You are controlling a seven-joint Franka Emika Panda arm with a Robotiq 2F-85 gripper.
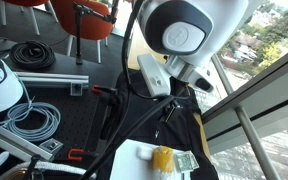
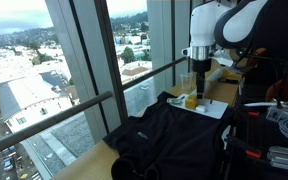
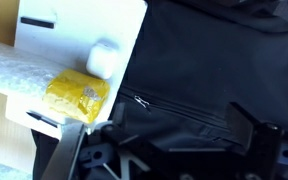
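Note:
My gripper stands open over the black cloth, its fingers wide apart with nothing between them. Beneath it lies a black garment (image 3: 199,75) with a zip. A yellow item (image 3: 79,95) is left of the gap in the wrist view, beside a whitish translucent piece (image 3: 14,68). The small white object (image 3: 105,60) sits close to it on a white board (image 3: 74,20). Exterior view 2 has the yellow item (image 2: 191,101) on the board (image 2: 212,109), near the arm's lower end. In exterior view 1 the fingertips are hard to make out.
Tall windows run along one side, with a rail (image 2: 44,126) in front. Coiled grey cable (image 1: 32,121) and metal profiles lie on the dark bench opposite. The garment (image 2: 164,140) spreads over much of the table. A black strip (image 3: 37,22) lies on the board.

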